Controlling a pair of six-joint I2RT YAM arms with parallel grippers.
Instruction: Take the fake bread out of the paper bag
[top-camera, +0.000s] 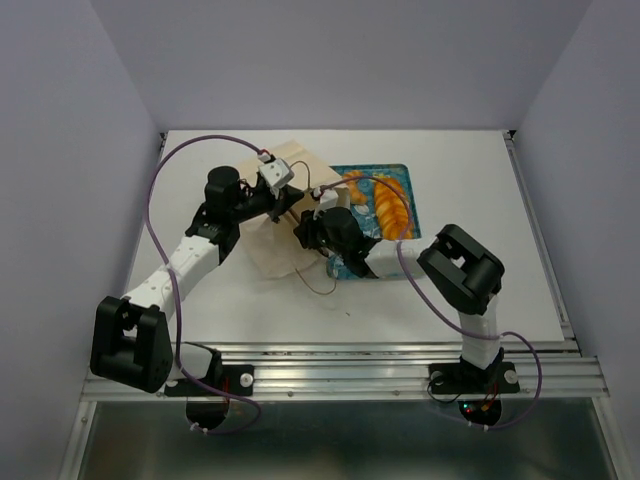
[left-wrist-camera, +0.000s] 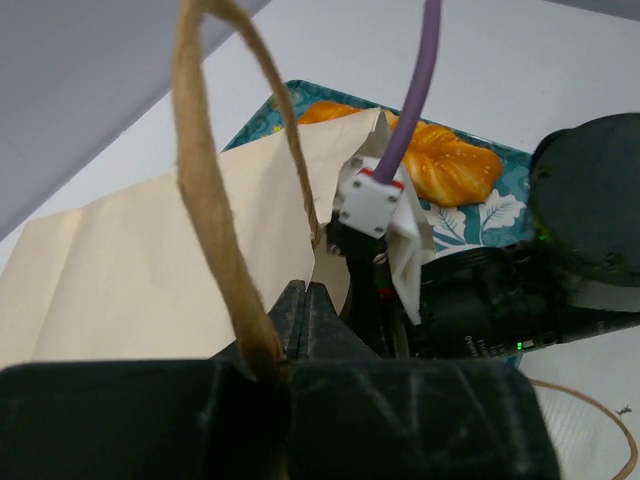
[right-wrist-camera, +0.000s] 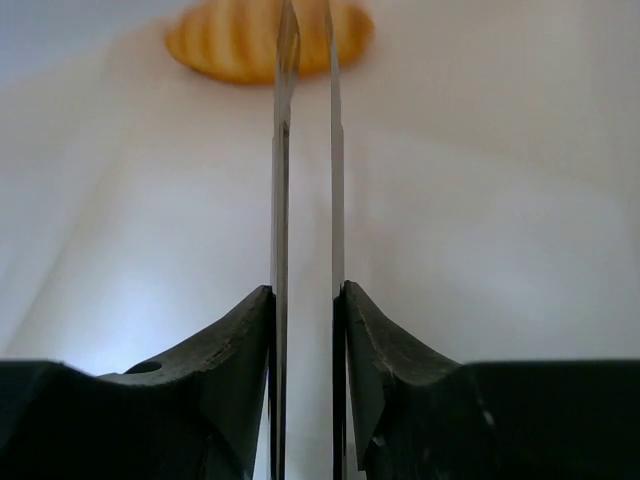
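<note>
The beige paper bag (top-camera: 272, 245) lies on its side left of the table's middle, its mouth to the right. At the mouth's upper edge, my left gripper is shut on the thin paper rim. My right gripper (top-camera: 300, 232) is at the bag's mouth. It holds metal tongs, whose two long arms (right-wrist-camera: 281, 200) stand a narrow gap apart in the right wrist view. Past them, at the top of that view, shows an orange-brown ridged bread (right-wrist-camera: 220, 42) on a pale surface. The tongs' tips overlap it in the picture.
Right of the bag lies a blue leaf-patterned tray (top-camera: 345, 267) holding a twisted bread (top-camera: 355, 192) and a long ridged loaf (top-camera: 392, 208). String handles (left-wrist-camera: 215, 180) loop out from the bag. The table's right side (top-camera: 480, 200) is clear.
</note>
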